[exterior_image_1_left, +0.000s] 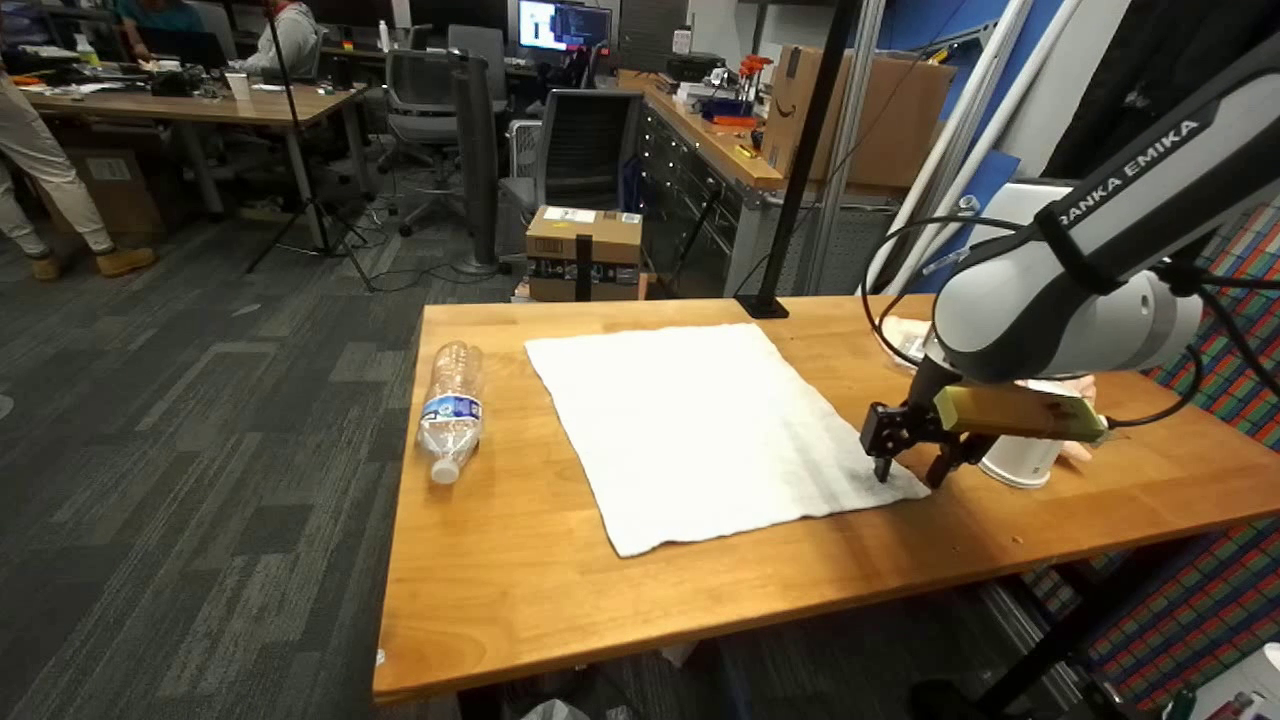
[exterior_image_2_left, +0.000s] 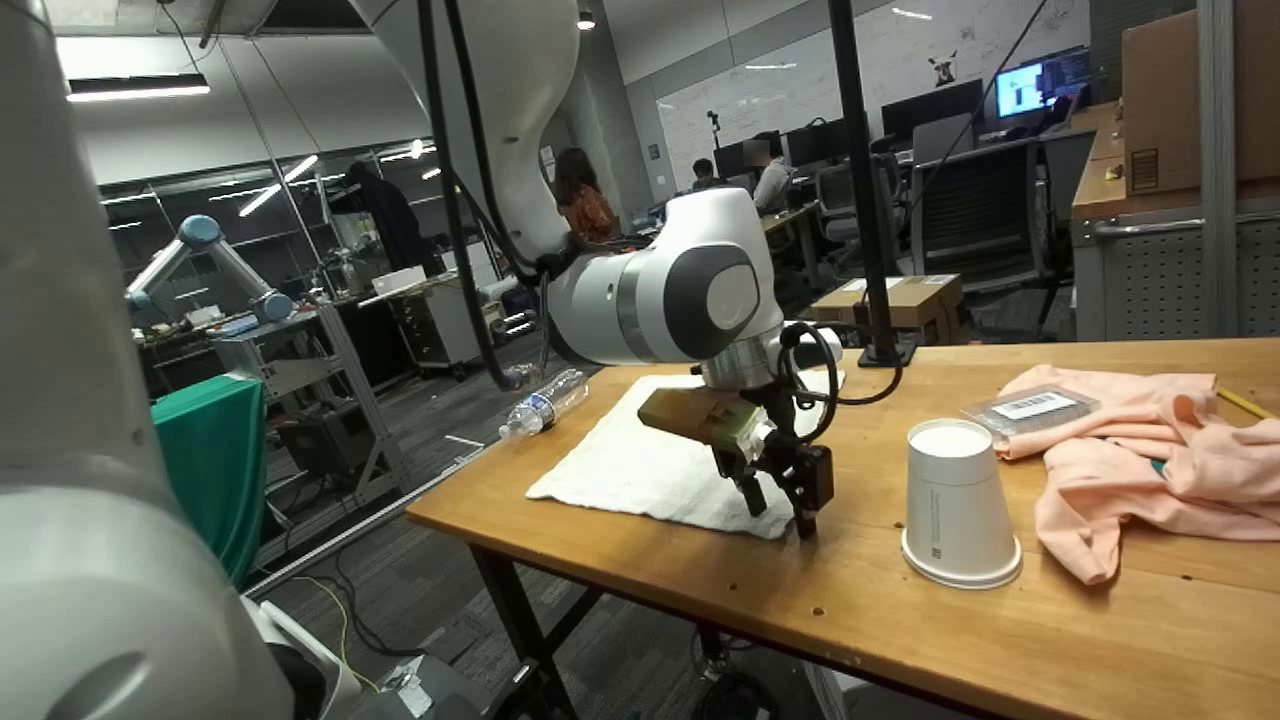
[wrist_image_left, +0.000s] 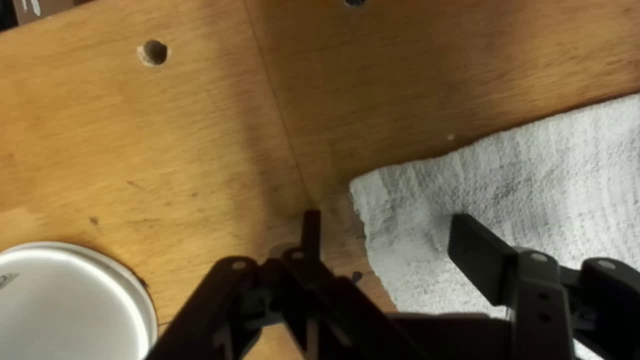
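A white cloth (exterior_image_1_left: 708, 432) lies spread nearly flat on the wooden table. My gripper (exterior_image_1_left: 911, 474) is low over its near right corner, pointing down. In the wrist view the cloth's corner (wrist_image_left: 408, 216) sits between the two fingers, which stand apart, partly open. One finger (wrist_image_left: 480, 252) is over the cloth; the other is above bare wood just beyond the corner. The second exterior view also has the gripper (exterior_image_2_left: 782, 516) at the cloth's edge (exterior_image_2_left: 672, 468). Whether the fingertips touch the cloth or table, I cannot tell.
An upside-down white cup (exterior_image_2_left: 960, 504) stands close beside the gripper. Behind it lie a peach cloth (exterior_image_2_left: 1152, 468) and a flat clear packet (exterior_image_2_left: 1032, 410). A plastic bottle (exterior_image_1_left: 452, 414) lies at the table's far left. The front strip of table is clear.
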